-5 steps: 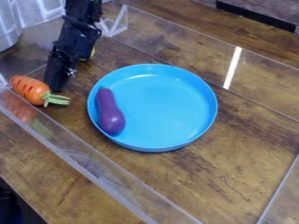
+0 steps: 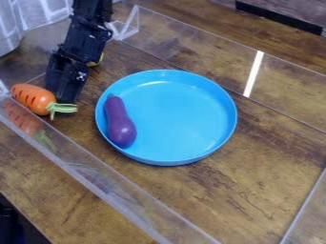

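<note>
The black gripper (image 2: 67, 82) is low at the left, its fingers open just above and behind an orange carrot (image 2: 34, 98) with green leaves, which lies on the wooden table. A purple eggplant (image 2: 120, 122) rests on a blue plate (image 2: 186, 115) right of the gripper. The gripper's fingertips are dark and hard to make out against each other.
Clear plastic walls (image 2: 90, 177) border the area in front and behind. A small yellowish object, partly hidden by the arm, is at the back. A white object stands at the far top left. The table right of the plate is clear.
The gripper has shifted slightly near the carrot. The carrot has turned and moved a little. The plate and eggplant are unchanged.
</note>
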